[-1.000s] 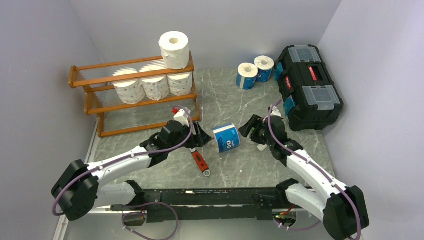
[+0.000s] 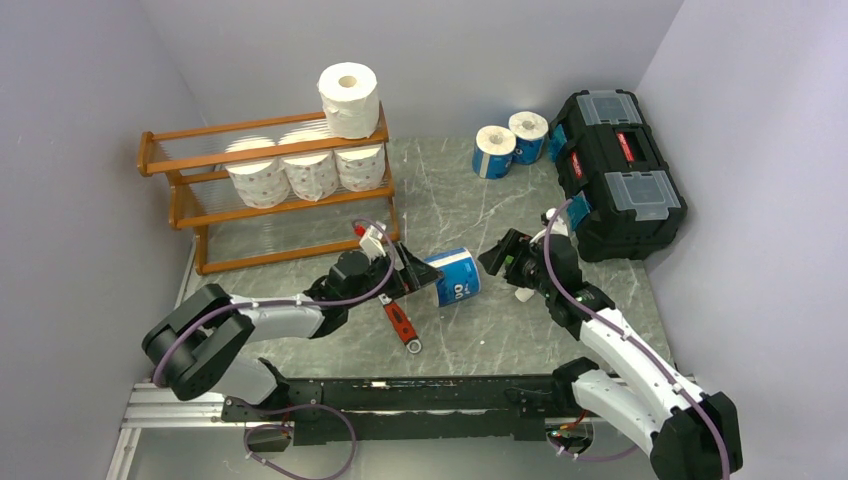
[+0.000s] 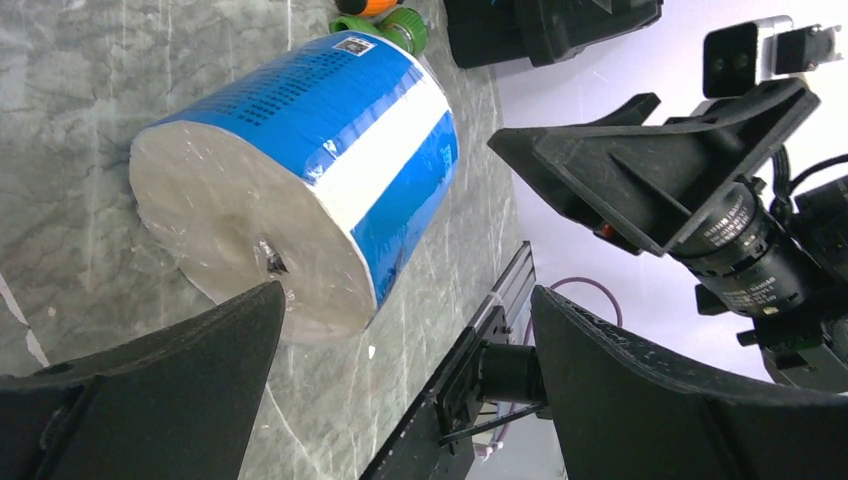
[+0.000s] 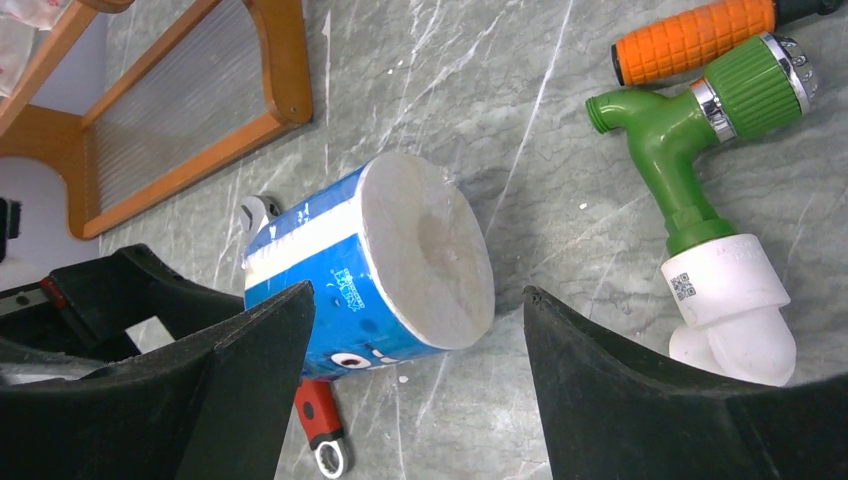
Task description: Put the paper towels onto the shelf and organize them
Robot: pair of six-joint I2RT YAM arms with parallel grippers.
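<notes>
A blue-wrapped paper towel roll [image 2: 455, 277] lies on its side at the middle of the counter [image 2: 440, 340]. My left gripper [image 2: 425, 275] is open at the roll's left end, which faces it in the left wrist view [image 3: 300, 190]. On the roll's other side, my right gripper [image 2: 492, 250] stands open, its fingers short of the roll's right end, with a gap between. The wooden shelf [image 2: 265, 262] holds several white rolls on the middle tier and one [image 2: 348, 100] on top at the right.
Two blue rolls [image 2: 494, 155] stand at the back, beside black toolboxes [image 2: 625, 180]. A red wrench [image 2: 400, 325] lies beside the lying roll. A green faucet [image 4: 675, 170] and orange-handled tool [image 4: 680, 40] lie near my right gripper.
My left gripper has moved right, toward the lying roll, and its arm has shifted. The right arm has moved slightly. The roll has hardly moved.
</notes>
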